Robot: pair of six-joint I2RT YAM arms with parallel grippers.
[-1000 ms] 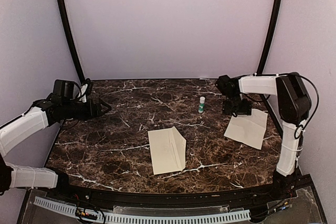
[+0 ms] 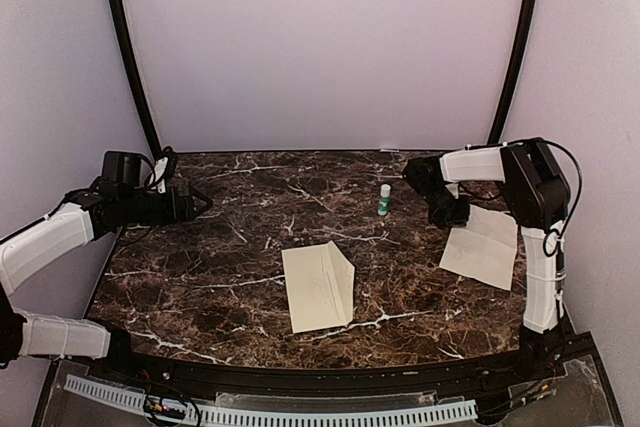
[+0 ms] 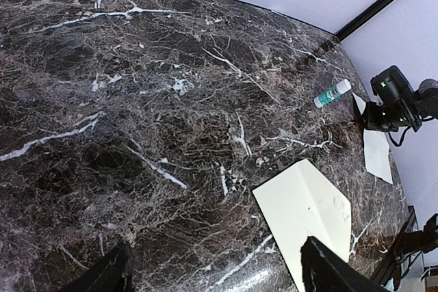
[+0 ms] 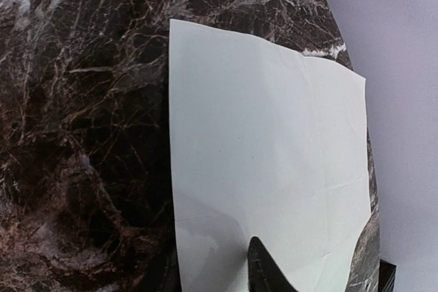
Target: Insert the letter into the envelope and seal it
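Observation:
The letter point(image 2: 478, 252), a creased white sheet, lies at the right of the table; in the right wrist view it fills the middle point(image 4: 267, 135). My right gripper point(image 2: 447, 215) is down at its upper left edge, fingers part open at the sheet's edge; whether paper is between them is unclear. The cream envelope point(image 2: 312, 287) lies front centre with its flap at the right side, also in the left wrist view point(image 3: 301, 217). A green glue stick point(image 2: 383, 200) with a white cap stands behind it. My left gripper point(image 2: 190, 203) hangs open at the far left, holding nothing.
The dark marble table point(image 2: 230, 257) is clear across its left and back middle. Pale walls stand at the back and both sides, the right one close beside the letter.
My right gripper and arm have moved slightly left, and the letter has shifted to the right and toward the front. The left arm is unchanged.

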